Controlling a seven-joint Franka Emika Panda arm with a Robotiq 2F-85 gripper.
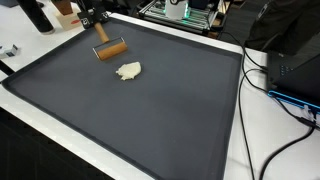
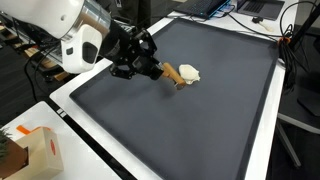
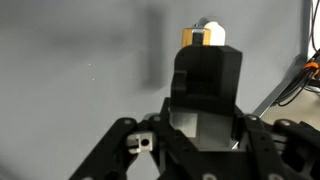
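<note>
A small roller with a wooden barrel and a wooden handle is near the back left of the dark mat. My gripper, partly cut off at the top of exterior view 1, is shut on its handle. In exterior view 2 the gripper hides most of the handle, while the roller shows beyond it. A flat, pale piece of dough lies on the mat beside the roller, apart from it in exterior view 1. Dark fingers cover much of the roller in the wrist view, with the dough partly behind it.
The dark mat is bare across its middle and front. Cables and a black device sit beyond its right edge. An orange-and-white box stands off the mat in exterior view 2.
</note>
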